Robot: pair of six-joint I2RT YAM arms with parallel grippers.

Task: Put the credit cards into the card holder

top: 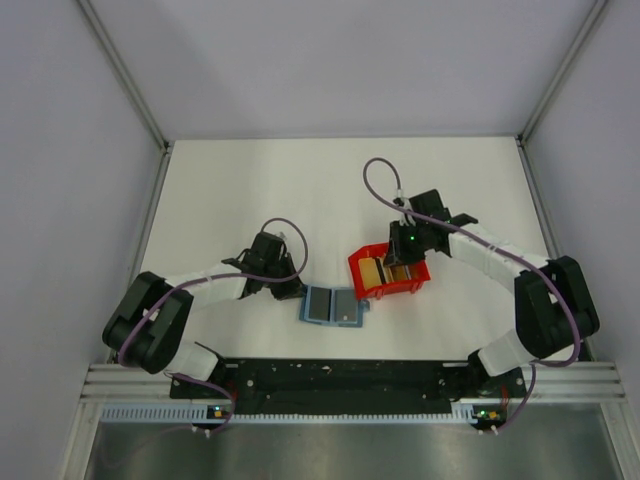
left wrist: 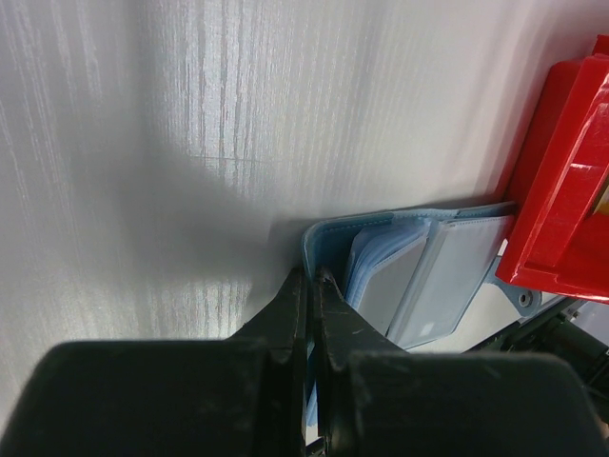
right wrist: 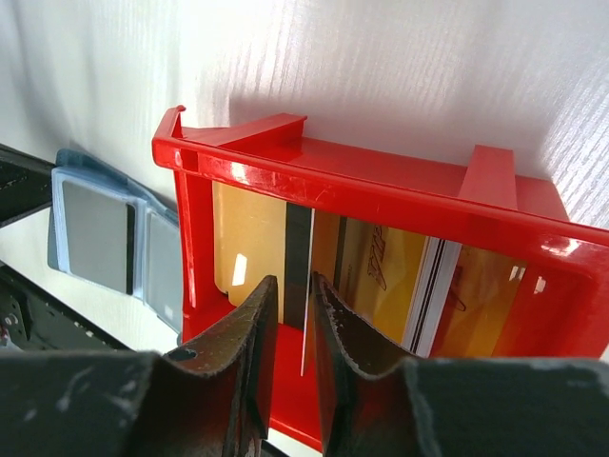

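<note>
The blue card holder (top: 332, 306) lies open on the table, clear sleeves facing up. Its left edge runs between the fingers of my left gripper, which is shut on it. To its right stands a red basket (top: 412, 287) with several cards leaning in it. Inside are a gold card (right wrist: 245, 243), a dark card (right wrist: 296, 257) with a white edge beside it, and yellow cards (right wrist: 385, 276). Over the basket, my right gripper is part open, its fingertips on either side of the dark card and the white edge; whether they touch is unclear.
The basket's back rim (right wrist: 381, 208) crosses close beyond the right fingertips. In the left wrist view, the holder's right end reaches right up to the basket wall (left wrist: 561, 143). The white table (top: 260, 180) is bare behind both.
</note>
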